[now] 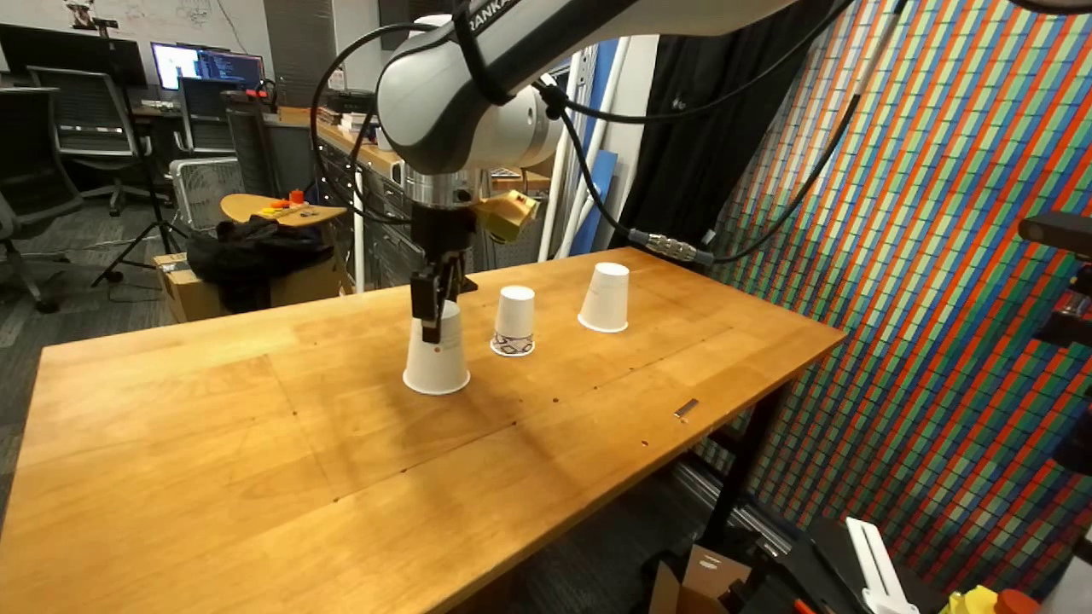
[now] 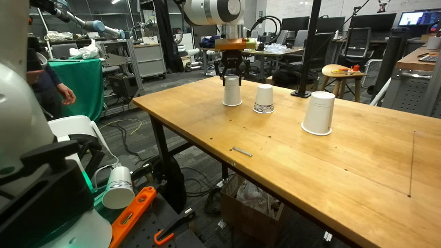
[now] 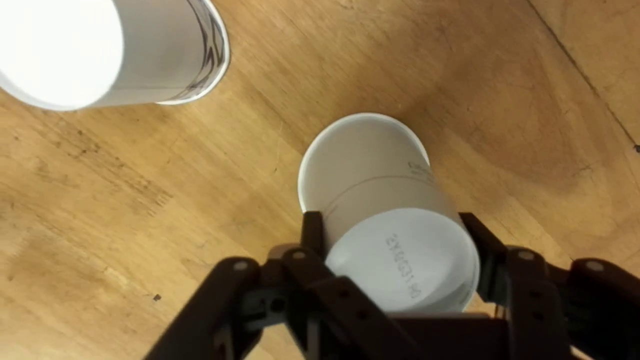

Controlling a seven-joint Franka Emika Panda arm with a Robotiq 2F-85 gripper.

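An upside-down white paper cup (image 1: 437,368) stands on the wooden table, with its rim down. My gripper (image 2: 232,82) points straight down around its upper part, one finger on each side. The wrist view has the dark fingers (image 3: 313,231) close against both sides of this cup's closed end (image 3: 405,258); whether they press on it cannot be told. Beside it is a smaller upside-down cup (image 1: 514,319) with a patterned band. Farther along the table stands another plain white cup (image 1: 605,298), also upside down and wider.
A small metal strip (image 2: 242,151) lies near the table edge. In exterior view 2, a black post (image 2: 307,62) rises at the table's far edge behind the cups. The table's left part (image 1: 205,440) is bare in exterior view 1.
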